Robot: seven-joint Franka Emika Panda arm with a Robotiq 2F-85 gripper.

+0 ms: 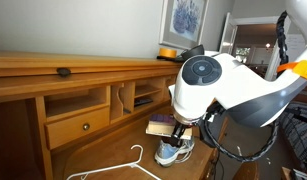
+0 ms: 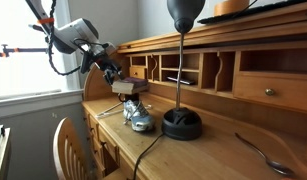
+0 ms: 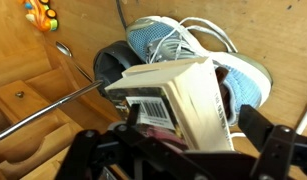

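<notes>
A thick book with pale page edges and a barcode rests on a blue-grey sneaker with white laces. In exterior view 1, the book sits tilted over the sneakers on the desk. My gripper is open, its dark fingers spread on either side of the book's near end. Whether either finger touches the book cannot be told. Exterior view 2 shows the arm reaching down to the book from the far left, above the sneakers.
A white hanger lies on the desk's open surface. The lamp base and its pole stand close to the sneakers. A spoon lies farther right. Cubbies and a small drawer line the desk's back.
</notes>
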